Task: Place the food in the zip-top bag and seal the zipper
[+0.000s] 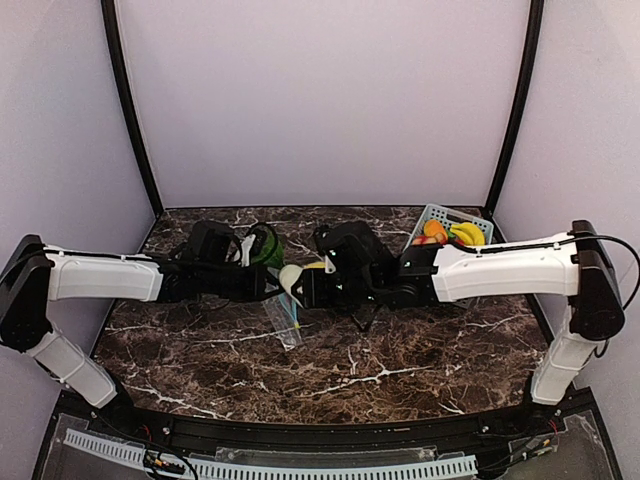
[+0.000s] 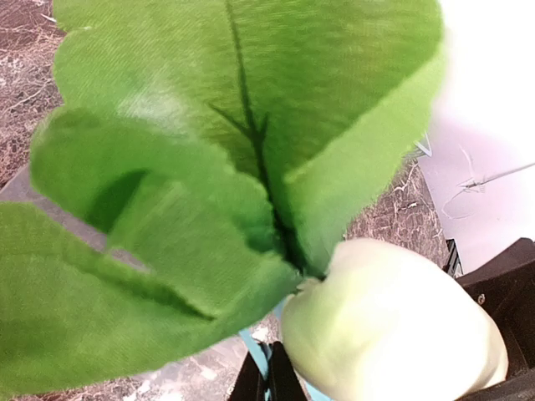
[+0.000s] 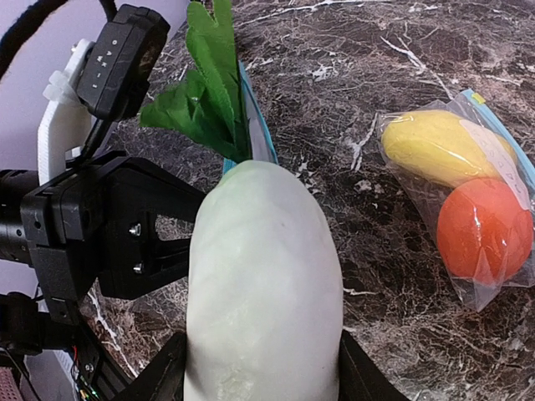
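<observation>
My right gripper is shut on a white radish (image 3: 263,267), whose green leaves (image 2: 209,142) spread out past the left gripper. My left gripper is shut on the pale-blue zip edge of a clear zip top bag (image 1: 285,325); this blue strip (image 2: 253,347) shows at its fingertips. In the top view the radish (image 1: 290,278) lies between both grippers, close by the bag's mouth. In the right wrist view the leaves reach over the bag's blue edge (image 3: 258,113). Whether any leaf is inside the bag I cannot tell.
A second clear bag (image 3: 464,288), with a yellow food item (image 3: 443,149) and a red-orange one (image 3: 485,230) in it, lies on the marbled table. Behind the right arm stands a grey basket (image 1: 432,212) of fruit. The table's front (image 1: 300,385) is clear.
</observation>
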